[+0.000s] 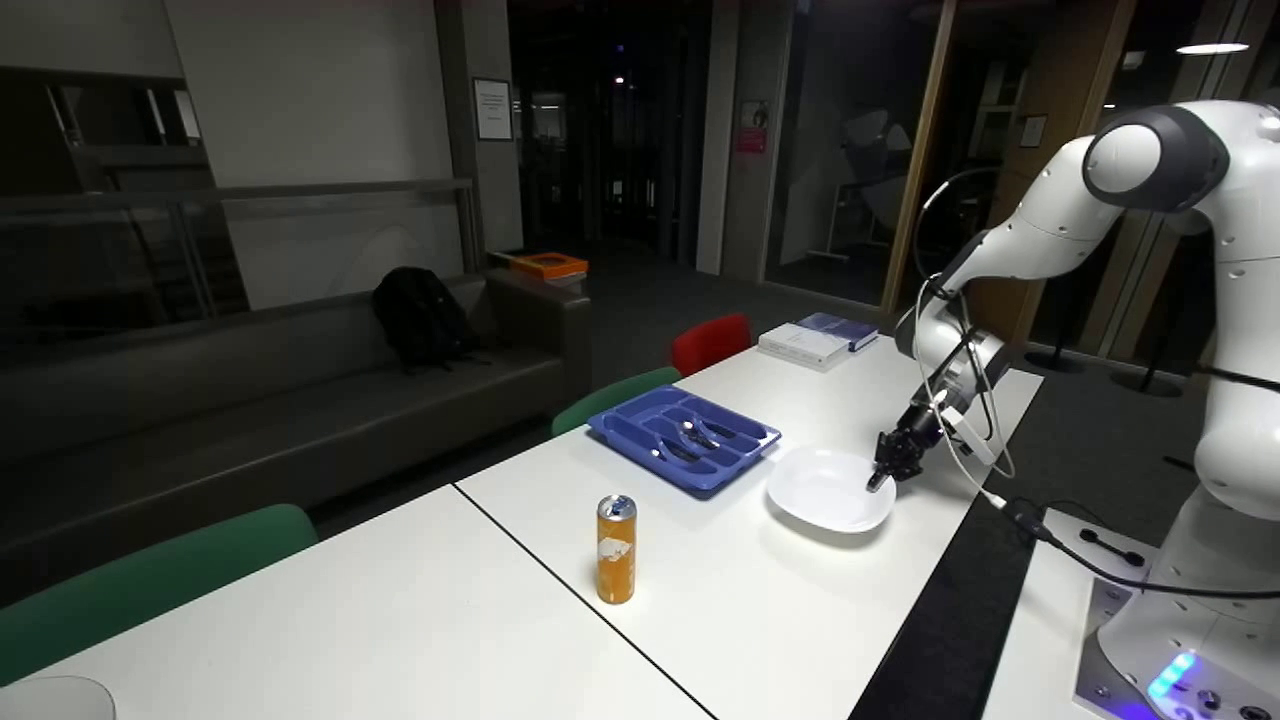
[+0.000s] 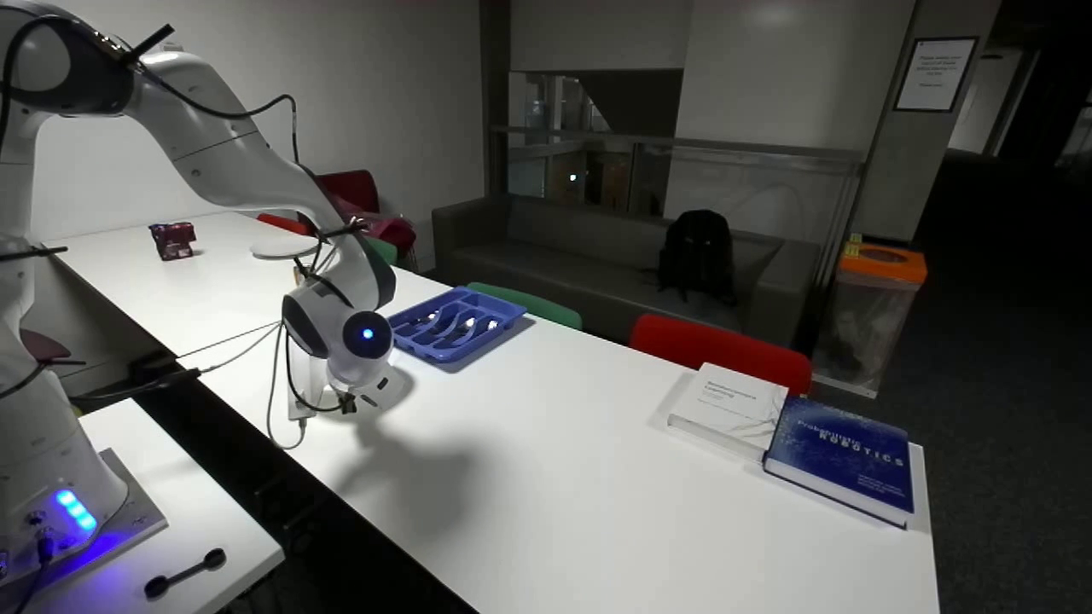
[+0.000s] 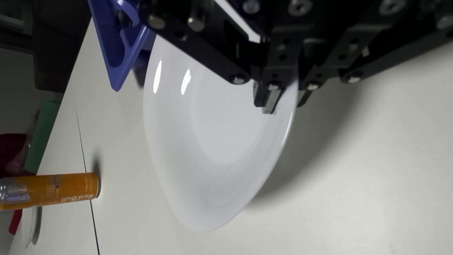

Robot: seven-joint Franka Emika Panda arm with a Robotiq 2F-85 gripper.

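Note:
In the first exterior view, a white plate (image 1: 828, 490) is at the right part of the table, with my gripper (image 1: 882, 478) at its right-hand rim. My gripper is shut on that rim in the wrist view, one finger inside the plate (image 3: 225, 127) and the other outside. A shadow falls on the table beside the plate; whether its base touches the surface I cannot tell. In the second exterior view the arm's wrist hides the fingers and most of the plate.
A blue cutlery tray (image 1: 686, 434) with utensils lies close beyond the plate. An orange can (image 1: 615, 552) stands upright near the table seam. Two books, one white (image 2: 728, 408) and one blue (image 2: 841, 455), lie at the far end. Bare table separates them from the arm.

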